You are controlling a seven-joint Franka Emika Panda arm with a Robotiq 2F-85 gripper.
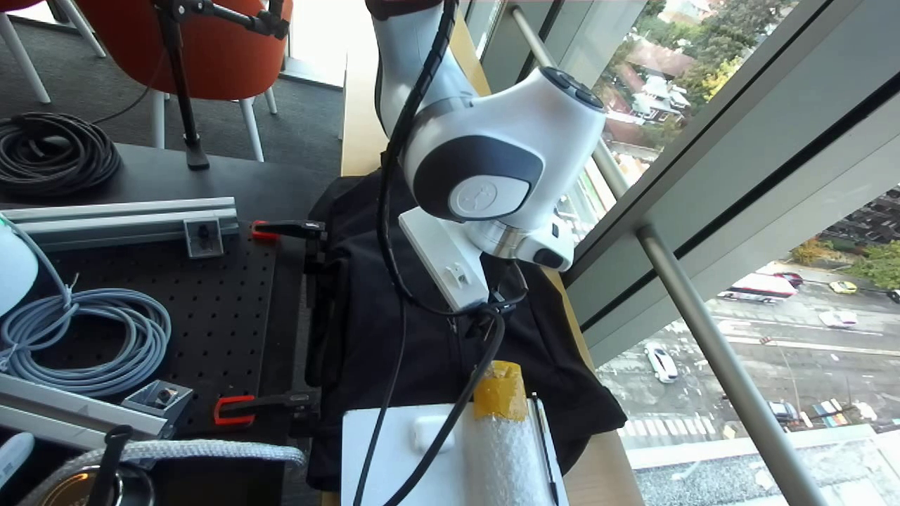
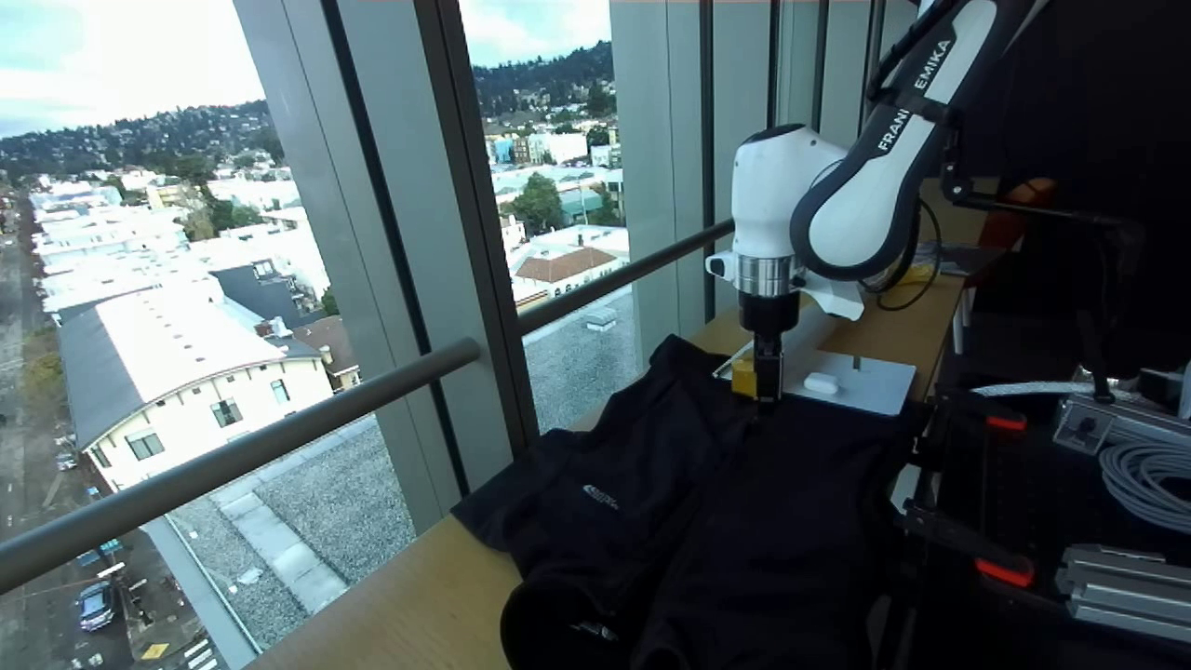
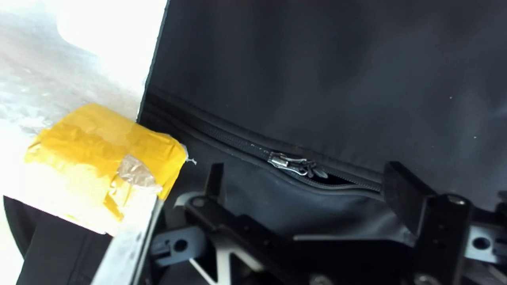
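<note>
A black jacket [image 2: 692, 491] lies spread over the wooden ledge. In the wrist view, a zipper slider [image 3: 280, 160] with its pull [image 3: 311, 168] sits on a dark zipper; to its right the teeth part in a narrow gap. My gripper stands open above the cloth, one finger [image 3: 215, 180] on each side of the slider, with nothing held. Exterior view 2 shows the gripper [image 2: 767, 391] pointing down near the far end of the jacket. Whether the fingertips touch the cloth I cannot tell.
A white board [image 1: 396, 438] carries a bubble-wrapped roll [image 1: 506, 455] with a yellow-taped end [image 3: 109, 147], close beside my left finger. Black-and-red clamps [image 1: 261, 405] line the dark table's edge. A metal rail [image 2: 279, 430] and windows border the ledge.
</note>
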